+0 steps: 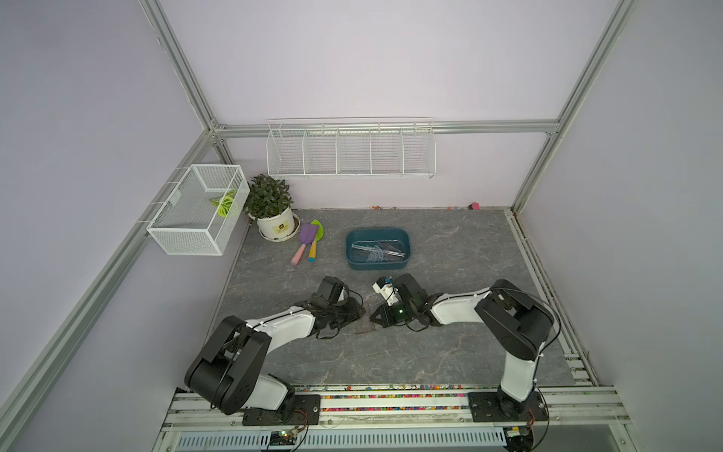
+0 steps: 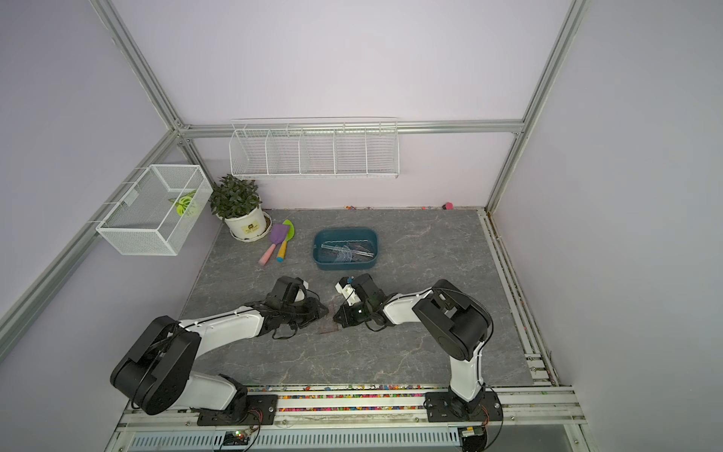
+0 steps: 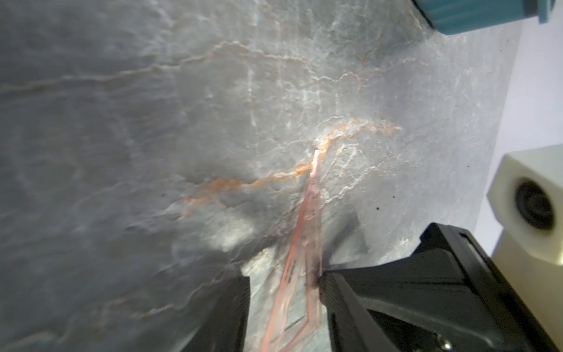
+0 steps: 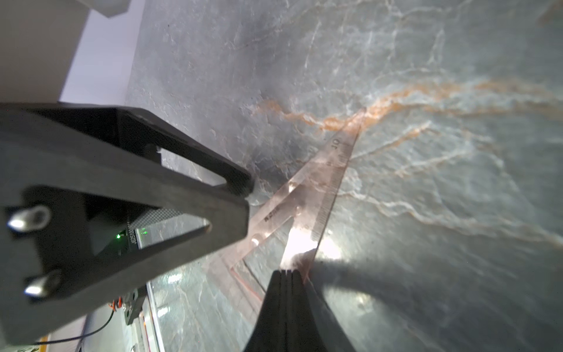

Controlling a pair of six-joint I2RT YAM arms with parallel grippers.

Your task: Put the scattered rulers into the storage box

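A transparent pinkish triangle ruler [image 4: 328,176] is held up off the grey table between my grippers. In the left wrist view my left gripper is part open, its fingers either side of the ruler [image 3: 308,211]. My right gripper is shut, its tips holding the ruler's edge. Behind both grippers, the teal storage box [image 1: 378,263] holds several clear rulers [image 1: 376,250].
Spatulas [image 1: 307,237] and a potted plant [image 1: 275,214] stand back left. A white wire basket [image 1: 197,233] hangs on the left wall, a rack [image 1: 351,150] on the back wall. The table's right side is clear.
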